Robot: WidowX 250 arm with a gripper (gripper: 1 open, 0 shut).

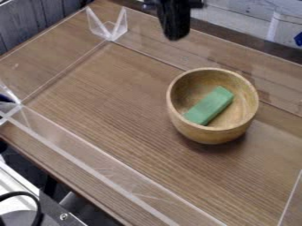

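A light wooden bowl [189,132] sits right of centre on the wooden table, with a green rectangular block [210,107] lying inside it. My dark gripper [175,32] is at the top of the view, above and behind the bowl, apart from it. Only its lower tip shows, blurred, and most of it is cut off by the frame's edge; whether it is open or shut is unclear.
The brown tabletop [101,115] is clear left of the bowl and in front of it. Clear plastic pieces stand at the back left and along the left edge. White and dark objects sit at the lower left corner.
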